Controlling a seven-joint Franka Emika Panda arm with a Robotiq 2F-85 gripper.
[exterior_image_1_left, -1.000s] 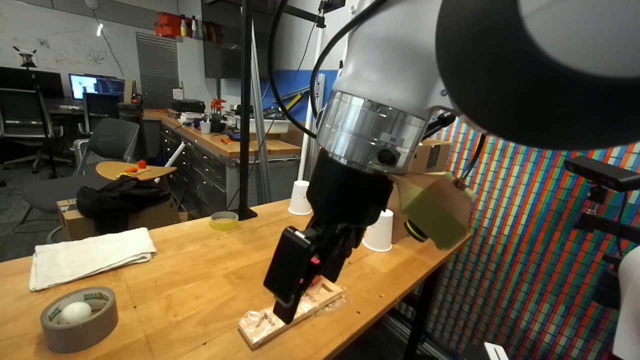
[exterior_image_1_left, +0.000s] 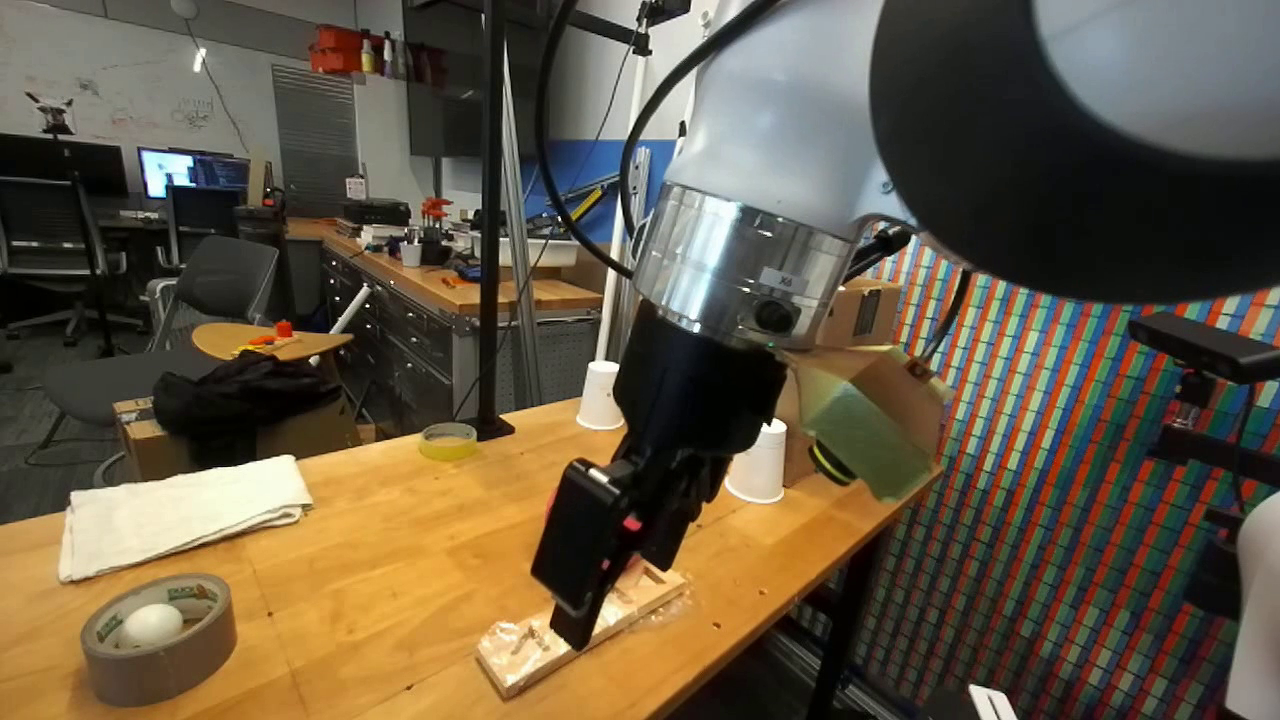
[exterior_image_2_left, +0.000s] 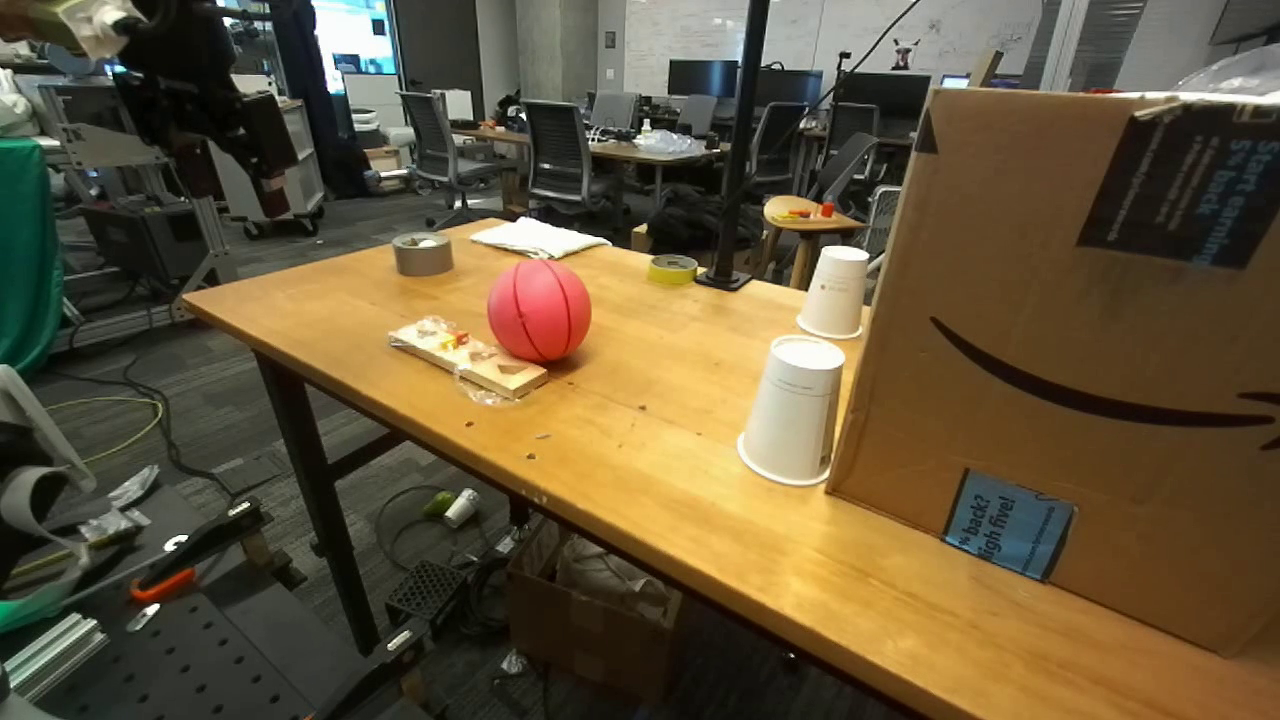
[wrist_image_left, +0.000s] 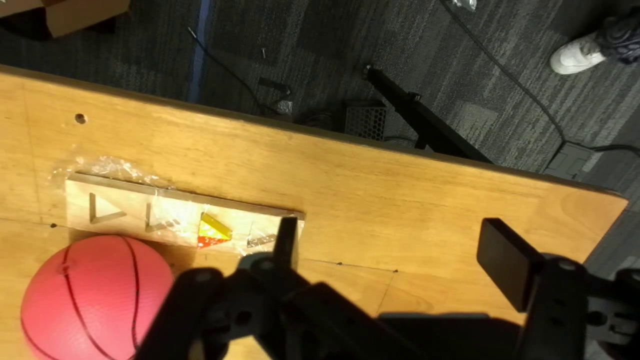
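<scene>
In the wrist view my gripper stands open above the table, its fingers wide apart and only bare wood beneath the gap. A pink-red ball with dark seams (wrist_image_left: 99, 300) rests on the table to the left, outside the fingers. Beside it lies a long wooden puzzle board (wrist_image_left: 135, 195) with triangular cutouts and clear film on it. A yellow-and-red triangular piece (wrist_image_left: 214, 228) sits on the board. In exterior view 2 the gripper (exterior_image_2_left: 234, 174) is raised well above the table, away from the ball (exterior_image_2_left: 540, 310). The gripper mostly hides the ball in exterior view 1.
A grey tape roll with a white ball inside (exterior_image_1_left: 160, 642), a folded white cloth (exterior_image_1_left: 180, 514) and yellow tape (exterior_image_1_left: 447, 440) lie on the table. Two white cups (exterior_image_2_left: 792, 408) stand near a large cardboard box (exterior_image_2_left: 1056, 300). The table edge (wrist_image_left: 336, 147) runs close to the board.
In exterior view 1 my gripper has shifted very slightly to the right. A sliver of pink now shows at its left side. The board has not moved.
</scene>
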